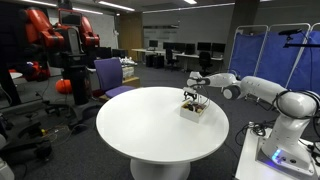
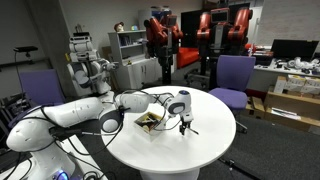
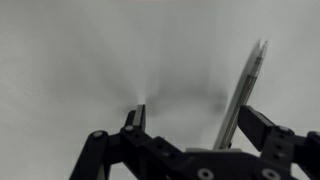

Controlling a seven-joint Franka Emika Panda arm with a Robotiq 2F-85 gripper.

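A thin, light-coloured pen-like stick (image 3: 240, 92) lies on the white table, slanting up to the right in the wrist view. My gripper stands open above the tabletop, and its right finger (image 3: 255, 125) overlaps the stick's lower end in that view. The left finger (image 3: 137, 122) has only bare table around it. Whether either finger touches the stick, I cannot tell. In exterior view 2 the gripper (image 2: 184, 126) points down just right of the table's middle, beside an open box (image 2: 152, 123) with small items inside.
The same box (image 1: 192, 114) stands close to the gripper and under the arm. Most of the round white table (image 1: 150, 125) is clear. A purple chair (image 2: 234, 77) is beyond its edge.
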